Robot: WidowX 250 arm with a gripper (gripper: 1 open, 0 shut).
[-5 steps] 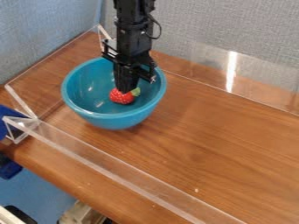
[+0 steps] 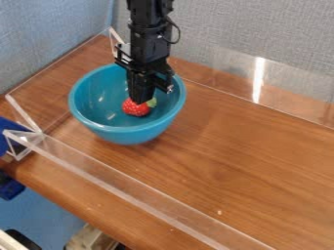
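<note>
A blue bowl (image 2: 102,122) stands on the wooden table toward the left. Inside it lies a red strawberry-like object (image 2: 136,107) with a green part beside it. My black gripper (image 2: 141,86) reaches down from above into the bowl, right over the red object and partly hiding it. Its fingertips are dark and small, so I can't make out how they stand or whether they touch the object.
Clear low walls (image 2: 170,210) edge the wooden table. A blue object (image 2: 10,139) is at the left outside the wall. The table's right half (image 2: 248,166) is bare.
My gripper and arm have shifted very slightly; the bowl and its contents look almost the same.
</note>
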